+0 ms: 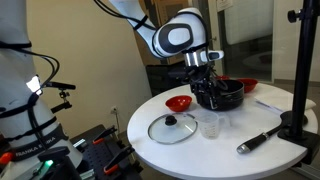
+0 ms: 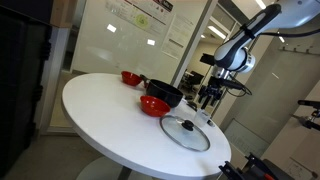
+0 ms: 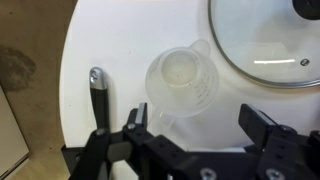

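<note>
A clear plastic measuring cup (image 1: 212, 125) stands on the round white table, beside the glass lid (image 1: 173, 128). My gripper (image 1: 204, 93) hangs above the table near the cup, its fingers pointing down. In the wrist view the cup (image 3: 182, 80) lies just ahead of the gripper, whose fingers are wide apart and empty. Its handle is toward the gripper and its spout points away. From the second exterior view, the gripper (image 2: 206, 97) shows small over the far side of the table, above the cup (image 2: 203, 116).
A black pot (image 1: 221, 95) stands behind the cup, with a red bowl (image 1: 179, 103) to its left and another red bowl (image 2: 131, 77) farther off. A black-handled utensil (image 1: 258, 140) lies to the right. Bare table (image 1: 190, 158) shows at the front.
</note>
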